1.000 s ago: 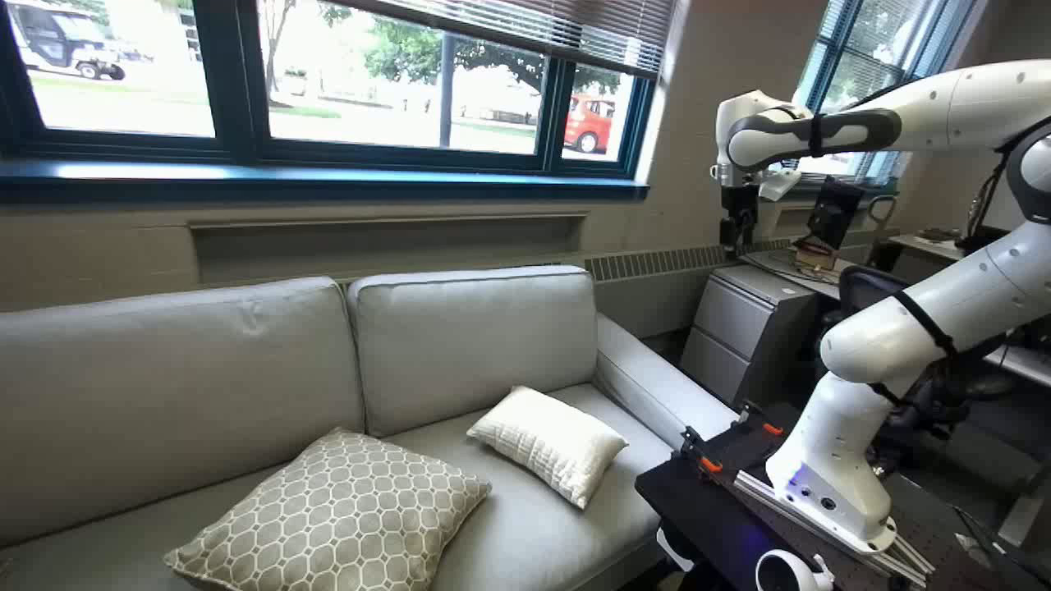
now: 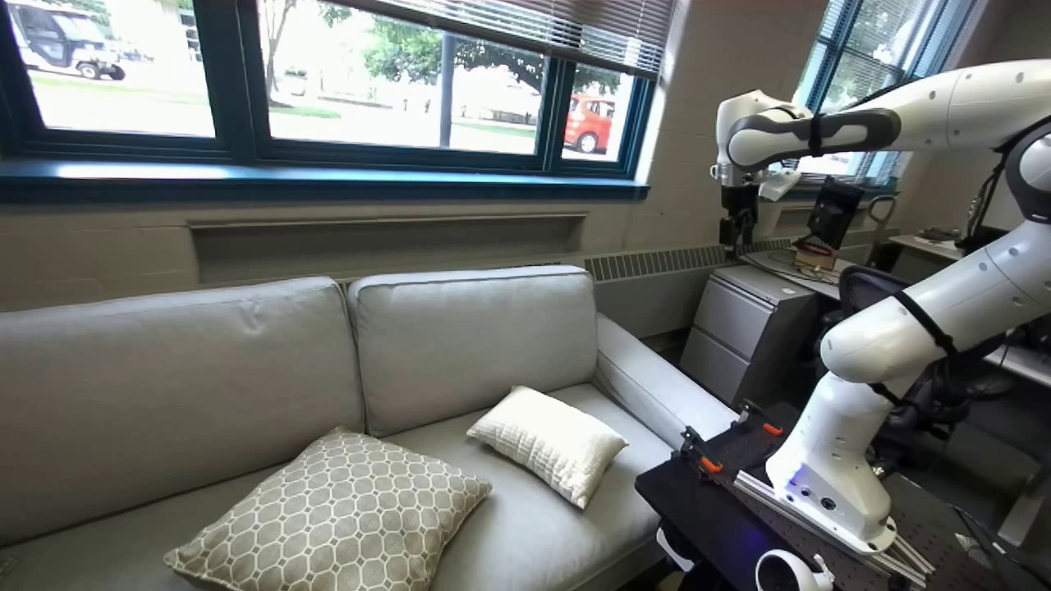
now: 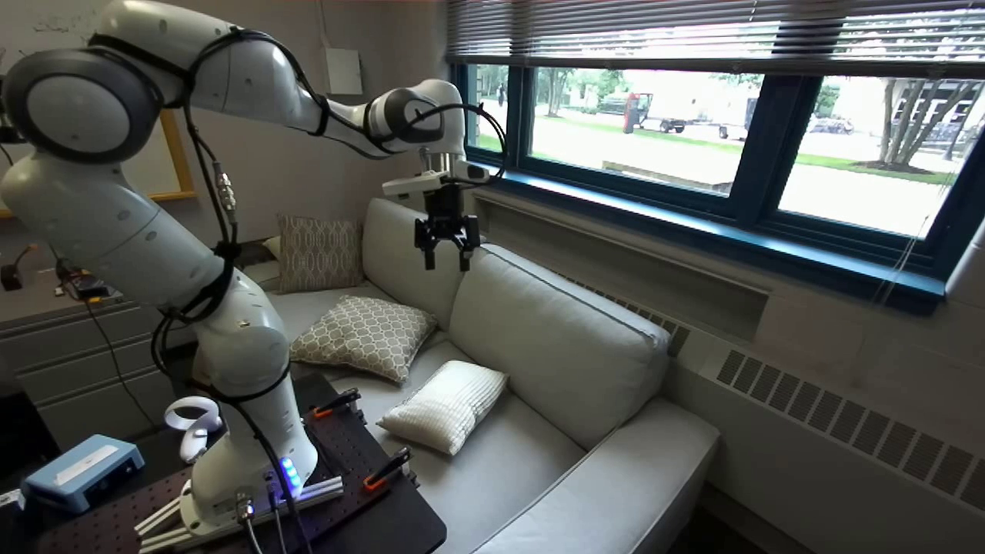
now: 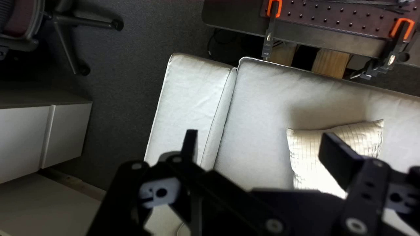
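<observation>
High over the sofa, my gripper (image 3: 447, 266) points downward with its fingers open and only air between them. In the wrist view the dark fingers (image 4: 190, 146) stand wide apart, well above the seat. Below lies a small cream ribbed pillow (image 2: 552, 442), flat on the seat cushion and touched by nothing of mine; my gripper hides part of it in the wrist view. A larger beige pillow with a white lattice pattern (image 2: 340, 512) rests farther along the grey sofa (image 2: 473, 330).
The sofa armrest (image 3: 609, 480) and back cushions rise around the seat. My base stands on a black table (image 3: 406, 517) with orange-handled clamps (image 3: 388, 469) at its edge. A window sill (image 3: 702, 235) runs behind the sofa. Bare seat surrounds the cream pillow.
</observation>
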